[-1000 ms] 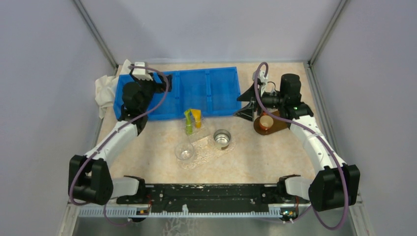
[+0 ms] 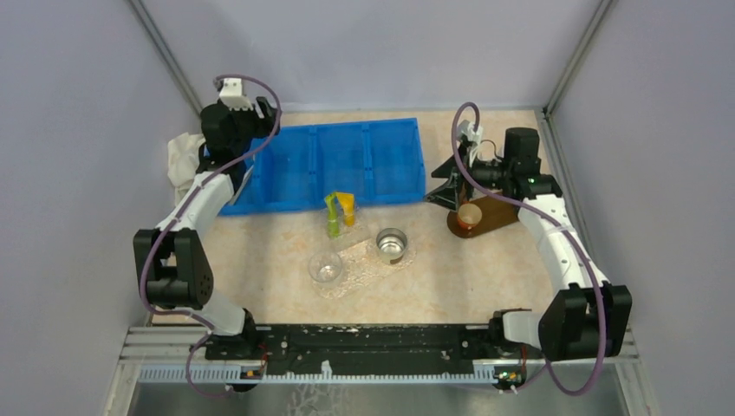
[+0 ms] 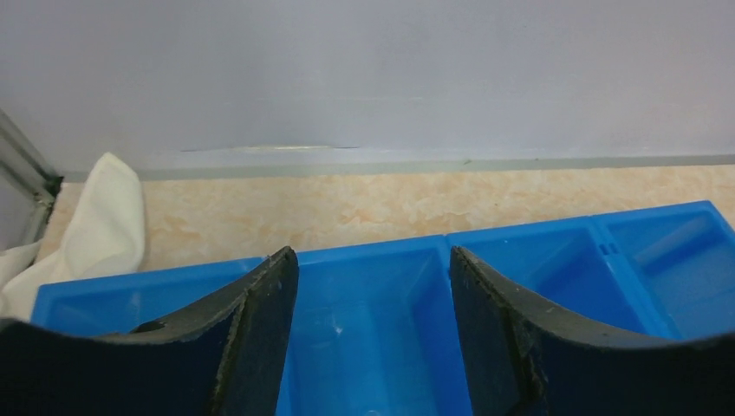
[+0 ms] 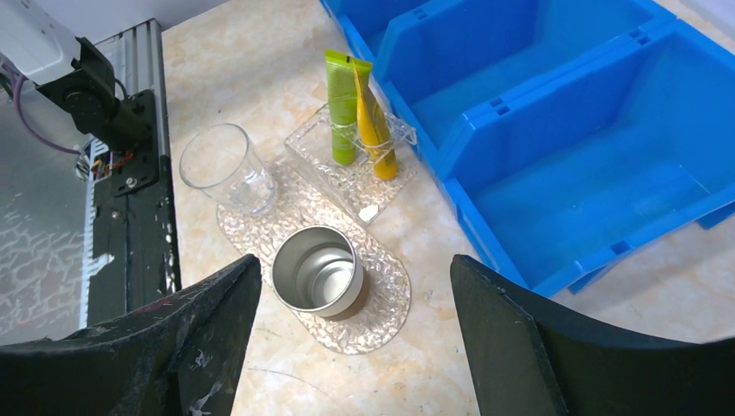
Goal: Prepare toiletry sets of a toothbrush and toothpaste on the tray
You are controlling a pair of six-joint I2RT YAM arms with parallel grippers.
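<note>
A green tube (image 4: 343,113) and a yellow tube (image 4: 375,134) stand in a clear holder beside a glass (image 4: 227,173) and a steel cup (image 4: 314,273). The blue compartment tray (image 2: 393,160) lies along the back. My left gripper (image 2: 267,111) is raised over the tray's left end, fingers apart and empty. My right gripper (image 2: 442,182) hangs by the tray's right end, also open and empty. I cannot make out a toothbrush.
A brown board (image 2: 494,224) with a round cup lies under the right arm. A white cloth (image 3: 108,217) is at the left. The front table is clear at either side of the cups.
My left arm has moved toward the back and left. My right arm has shifted slightly rightward.
</note>
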